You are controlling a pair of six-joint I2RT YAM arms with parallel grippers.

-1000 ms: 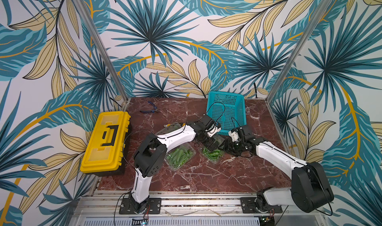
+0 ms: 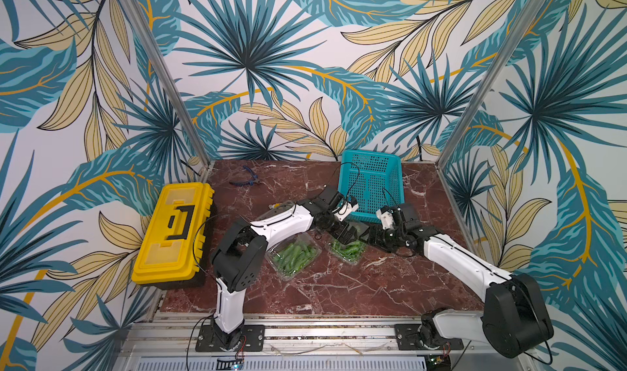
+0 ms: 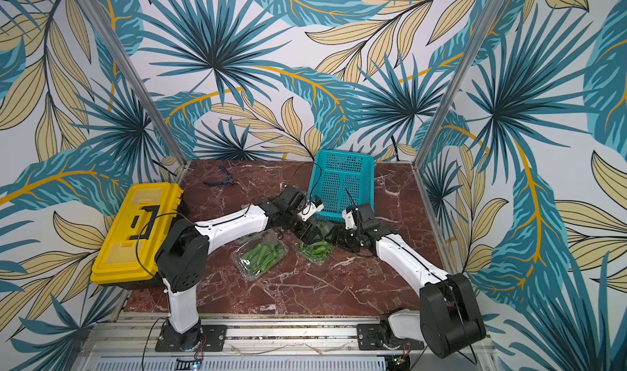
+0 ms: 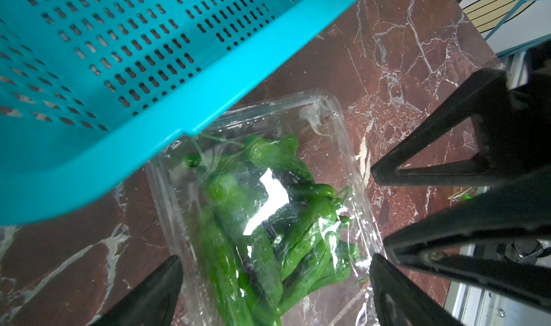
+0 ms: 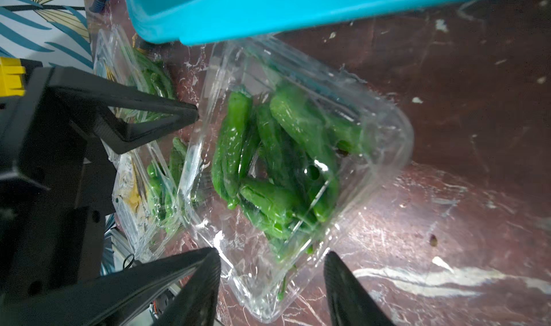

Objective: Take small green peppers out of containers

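Observation:
A clear lidded plastic container of small green peppers lies in front of the teal basket, beneath both grippers; in the left wrist view its glossy cover (image 4: 264,222) reflects light. A second pepper container (image 2: 292,260) lies to its left. My left gripper (image 2: 346,230) is open over the container, nothing seen between its fingers. My right gripper (image 2: 372,233) is at the container's right side, its fingers (image 5: 201,268) apart near the container's edge, with nothing clearly held.
The teal basket (image 2: 369,175) stands at the back right. A yellow toolbox (image 2: 163,233) is at the left, blue-handled pliers (image 2: 245,180) at the back. The front and back left of the table are fairly clear.
My left arm has shifted slightly left and back. My right arm has moved a little toward the right and front since about a second ago.

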